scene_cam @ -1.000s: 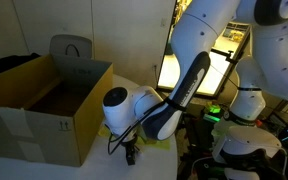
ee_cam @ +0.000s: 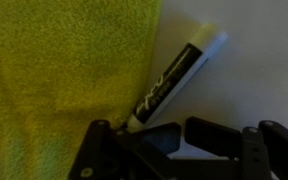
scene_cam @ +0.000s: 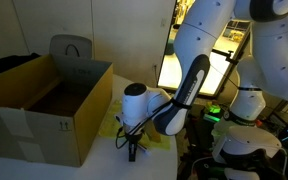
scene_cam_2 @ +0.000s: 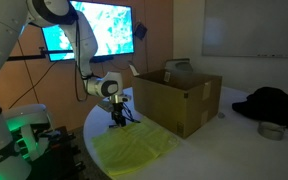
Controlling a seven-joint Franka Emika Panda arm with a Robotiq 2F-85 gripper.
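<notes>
A white marker [ee_cam: 174, 85] with dark print on its barrel lies at a slant in the wrist view, along the edge of a yellow cloth [ee_cam: 64, 70]. My gripper is low over the table, its two dark fingertips parted by a narrow gap with nothing visible in it. The marker's lower end reaches close to the left fingertip [ee_cam: 164, 136]; whether they touch is unclear. In exterior view 1 the gripper [scene_cam: 134, 149] is beside the cloth [scene_cam: 164, 142], and the marker can be made out by its fingertips.
An open cardboard box [scene_cam: 69, 145] stands close to the arm. Exterior view 2 shows a dark cloth-like heap [scene_cam_2: 269, 104] and a round metal container [scene_cam_2: 272, 131] on the far side of the box. White table [scene_cam_2: 214, 160] is bare in front of it.
The arm's wrist has turned and shifted to the right in exterior view 1, and the gripper has moved slightly toward the cloth. The box and cloth look unmoved.
</notes>
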